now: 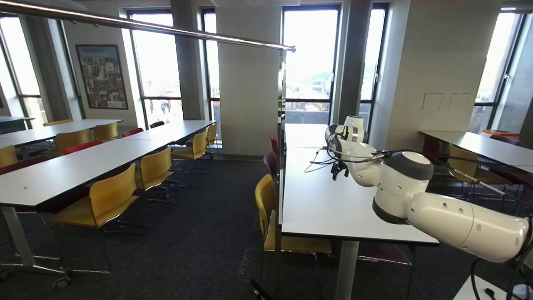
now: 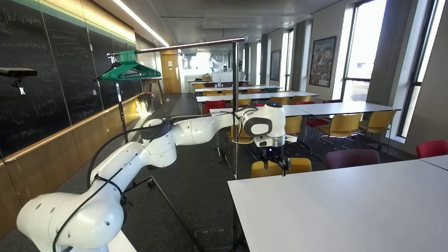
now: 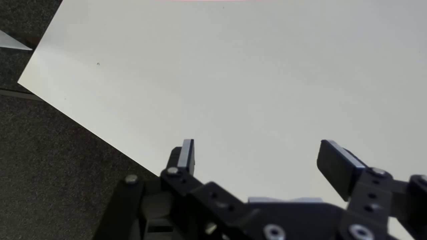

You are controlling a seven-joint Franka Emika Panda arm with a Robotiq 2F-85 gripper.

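My gripper is open, its two black fingers wide apart with only bare white table surface visible between them. In the second exterior view the gripper (image 2: 275, 166) points downward near the corner of the white table (image 2: 344, 205). From the first exterior view, the dark gripper (image 1: 340, 170) appears above the same table (image 1: 325, 210), clear of anything else. No loose object lies on the part of the tabletop that shows.
A metal clothes rail (image 2: 235, 126) stands beside the arm, with green hangers (image 2: 130, 70) at its far end. Yellow, purple and red chairs line the table's side. Dark carpet (image 3: 60, 160) shows beyond the table edge. The tabletop offers free room.
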